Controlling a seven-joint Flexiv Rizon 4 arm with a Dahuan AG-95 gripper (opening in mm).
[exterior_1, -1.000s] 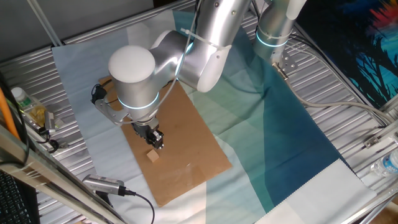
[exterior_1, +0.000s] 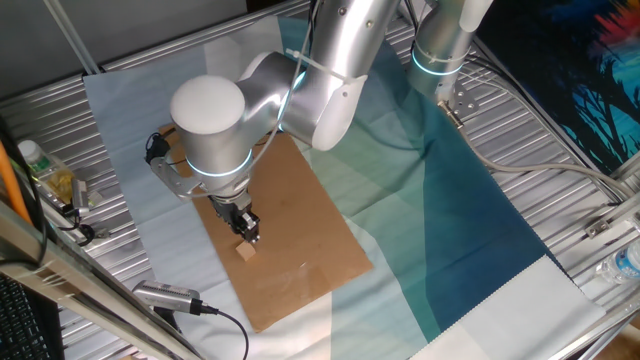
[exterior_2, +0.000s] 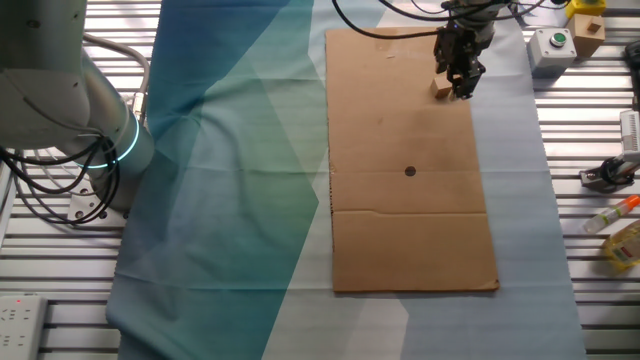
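A small tan wooden block (exterior_1: 246, 251) rests on the brown cardboard sheet (exterior_1: 310, 270). My gripper (exterior_1: 253, 237) points down right beside the block, its black fingers partly covering the block's upper edge in exterior view 1. From exterior view 2 the block (exterior_2: 440, 88) shows at the left of the gripper (exterior_2: 460, 88), near the top right of the cardboard (exterior_2: 400, 230). Whether the fingers touch the block, or how far apart they stand, is too small to make out.
A black dot (exterior_2: 410, 171) marks the middle of the cardboard. Beyond the cloth's edge sit a grey button box (exterior_2: 551, 52), another wooden block (exterior_2: 586, 34) and a bottle (exterior_2: 625, 245). A cylindrical camera (exterior_1: 167, 296) stands near the cardboard. Most of the cardboard is bare.
The arm has shifted slightly left in exterior view 1, bringing the gripper a little closer to the block. The block lies where it was.
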